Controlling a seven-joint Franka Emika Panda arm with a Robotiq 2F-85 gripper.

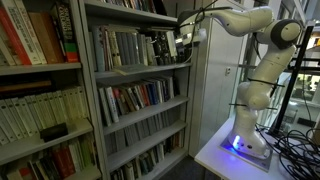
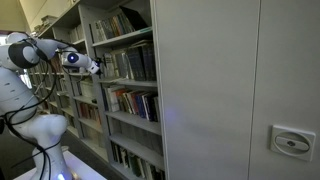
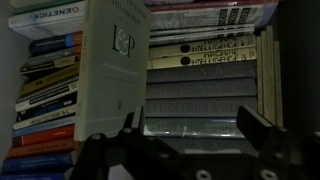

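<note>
My gripper stands open before a shelf of books, its two dark fingers (image 3: 128,124) well apart and nothing held between them. Ahead of it in the wrist view is a row of dark grey matching volumes (image 3: 200,90). To their left, a large pale book (image 3: 115,75) marked "L&P" stands out towards the camera. In exterior view 2 the gripper (image 2: 95,68) is small, at the upper shelves. Whether it touches any book cannot be made out.
Colourful thin books (image 3: 45,100) fill the left of the wrist view. Tall grey shelving (image 1: 92,90) stands beside the arm, and a white table (image 1: 225,160) lies below. A large pale panel (image 2: 210,90) closes off the shelves' right side.
</note>
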